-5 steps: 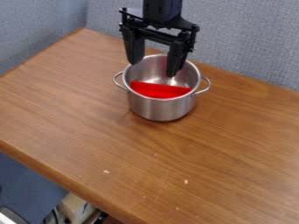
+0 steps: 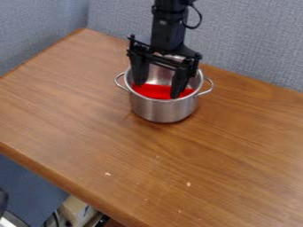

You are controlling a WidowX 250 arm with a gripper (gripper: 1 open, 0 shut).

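Note:
A steel pot (image 2: pixel 164 110) with two wire handles stands on the wooden table (image 2: pixel 151 177). Inside it a red object (image 2: pixel 154 90) lies on the bottom. My black gripper (image 2: pixel 159 78) reaches down into the pot from above, open, with one finger at the left and one at the right inside the rim. Whether its fingertips touch the red object I cannot tell.
Grey padded panels (image 2: pixel 249 40) rise behind the table. The wood is clear to the left, right and front of the pot. Cables and hardware show past the table's lower left edge.
My gripper has moved steadily down, from above the pot to inside it, and now hides more of the red object. The pot looks unmoved.

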